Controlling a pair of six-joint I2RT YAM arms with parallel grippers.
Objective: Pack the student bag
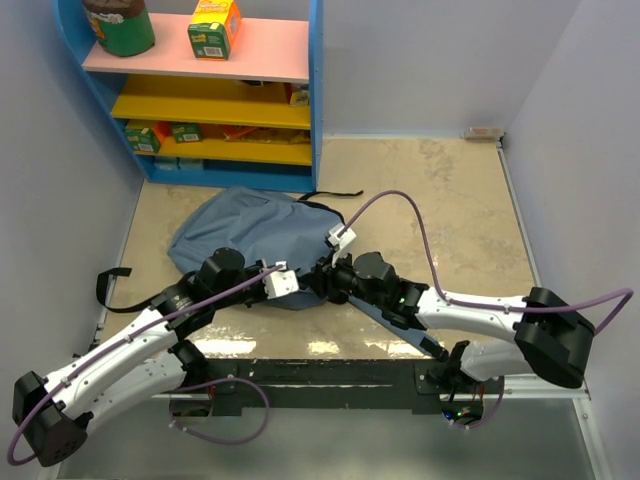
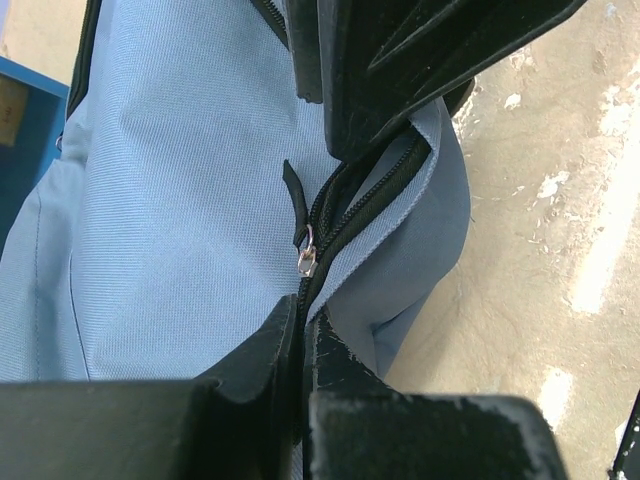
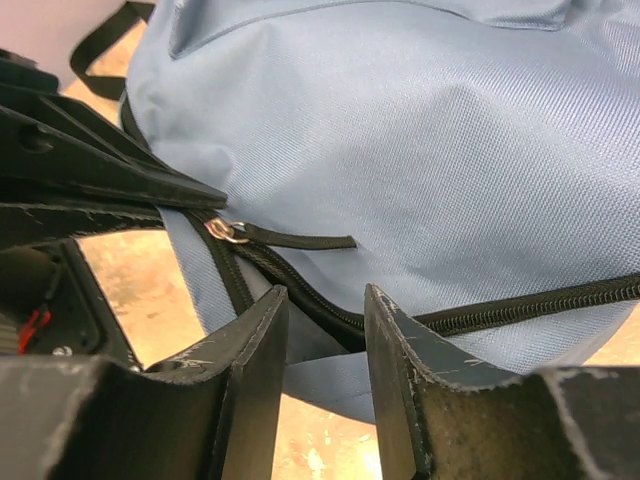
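A blue-grey backpack [image 1: 240, 225] lies flat on the floor below the shelf. Along its near edge runs a black zipper [image 2: 400, 175], parted so that a gap shows between its two tracks. The metal zipper slider [image 2: 308, 260] with a black pull sits just beyond my left gripper, which is shut on the zipper edge next to it. My right gripper stands open in the right wrist view, over the parted zipper with its tips close to the edge; whether they touch the cloth I cannot tell. In the top view both fingertips are largely hidden.
A blue shelf [image 1: 318, 120] with pink and yellow boards stands behind the bag, holding boxes and a brown-green container [image 1: 125, 32]. Bag straps [image 1: 110, 285] trail on the floor at the left and right. The floor [image 1: 440, 210] to the right is otherwise clear.
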